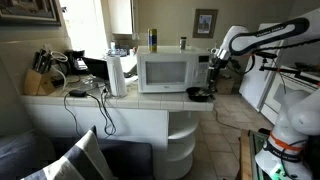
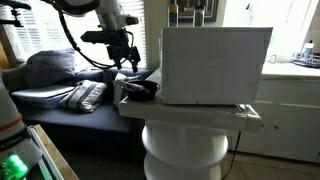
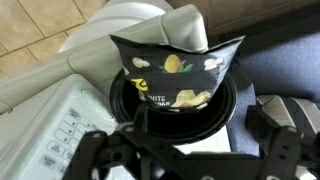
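In the wrist view, a dark bag [image 3: 178, 73] printed with yellow and white food pictures lies across a round black pan [image 3: 206, 131]. Its ends reach past the pan's rim. My gripper is open above the pan's near side, with nothing held between its fingers. From the first exterior view, the gripper [image 1: 212, 76] hangs over the pan [image 1: 200, 94] at the counter's end. The second exterior view has the gripper [image 2: 128, 63] above the pan [image 2: 139, 91]; the bag is hard to make out there.
A white microwave [image 1: 165, 72] stands beside the pan, with bottles [image 1: 153, 40] on top. Along the counter are a knife block [image 1: 38, 82] and a paper towel roll [image 1: 116, 76]. A dark sofa [image 2: 95, 125] with cushions lies beyond the counter's edge.
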